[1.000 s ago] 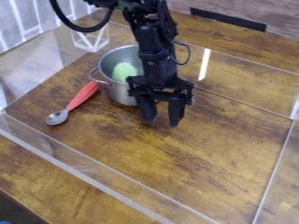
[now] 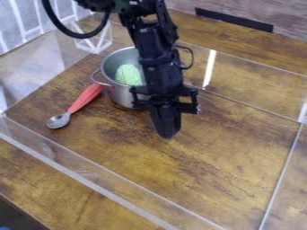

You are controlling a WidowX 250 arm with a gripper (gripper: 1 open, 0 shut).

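The black robot gripper [image 2: 167,128] hangs in the middle of the view, just right of and in front of a steel pot [image 2: 118,92], its fingertips shut and pointing down above the wooden table, with nothing visible between them. Inside the pot, partly hidden by the arm, is a pale green round object [image 2: 128,75]. A spoon [image 2: 59,119] with a red handle lies to the left of the pot.
The wooden tabletop [image 2: 204,184] is clear in front and to the right. Transparent rails or panel edges run along the left and right sides, and a white structure stands at the upper left.
Over the last second the gripper has closed and shifted slightly, its fingertips now angled a little further forward. The pot and spoon look unmoved.
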